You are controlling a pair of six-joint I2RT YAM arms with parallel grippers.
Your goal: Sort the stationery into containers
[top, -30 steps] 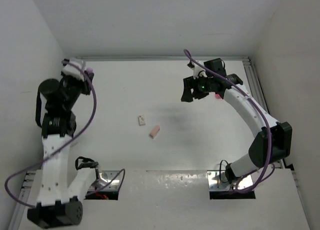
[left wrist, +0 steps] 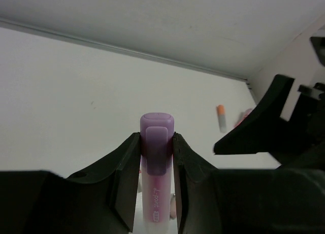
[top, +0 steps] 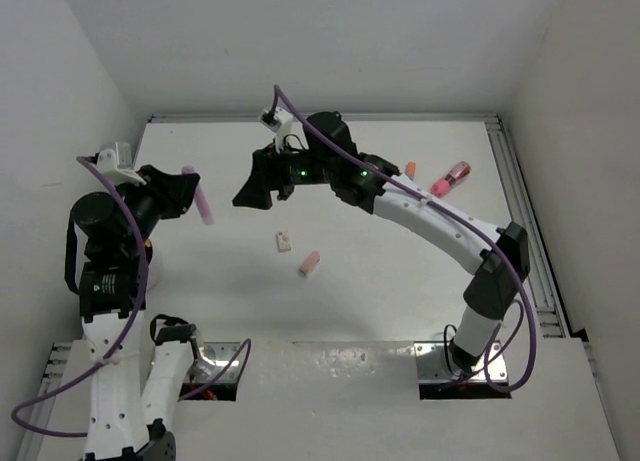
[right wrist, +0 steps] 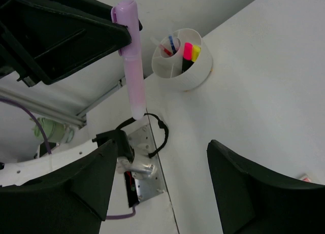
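My left gripper (top: 185,191) is shut on a pink-lilac marker (right wrist: 135,81), held upright above the left side of the table. My right gripper (top: 255,191) stands open a short way to its right, facing the marker, with nothing between its fingers. A white round compartment holder (right wrist: 198,74) on the left of the table holds several pens and highlighters; the left arm hides most of it in the top view. An orange marker (left wrist: 221,117), a pink pen (top: 452,178), a small pale item (top: 283,240) and a pink eraser-like piece (top: 309,264) lie on the table.
The white table (top: 380,291) is largely clear at the centre and front. Metal rails (top: 525,251) edge it, with walls behind and at the sides. The right arm stretches across the table's back right.
My right gripper has moved far left toward my left one, uncovering items at the back right. My left gripper has shifted slightly right with the marker.
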